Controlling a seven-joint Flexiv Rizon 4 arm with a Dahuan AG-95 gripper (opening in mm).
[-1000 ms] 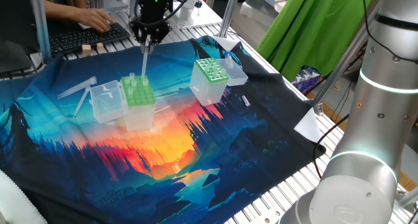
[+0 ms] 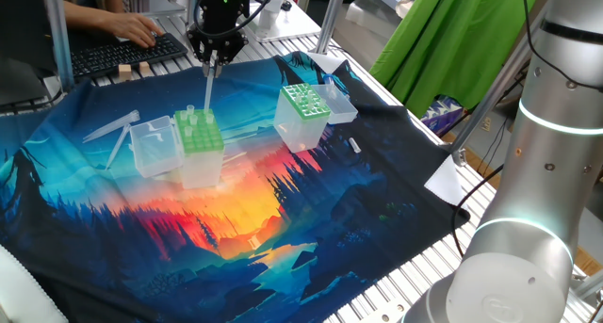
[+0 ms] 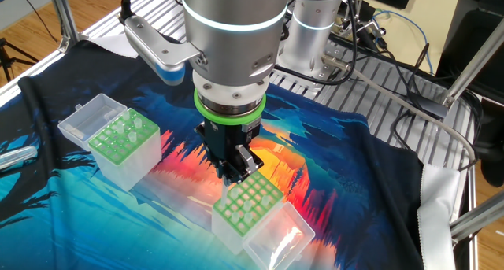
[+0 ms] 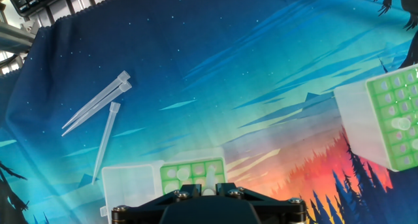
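Note:
In exterior view 1 my gripper (image 2: 213,67) points down, shut on a long clear pipette tip (image 2: 208,92). The held tip hangs close to upright, its lower end by the back edge of a green-topped tip rack (image 2: 200,139); whether it touches the rack cannot be told. In the wrist view, the held tip (image 4: 210,177) shows between the fingers, over the green grid (image 4: 173,167). Several short tip tops stand in this rack. A second green-topped rack (image 2: 304,102), also with tips in it, stands apart to the right.
Three loose tips (image 4: 104,142) lie on the printed cloth beyond the near rack's open clear lid (image 4: 130,185). The other rack's lid (image 3: 93,116) is open too. A person's hand (image 2: 137,28) rests at a keyboard (image 2: 127,55). Between the racks the cloth is clear.

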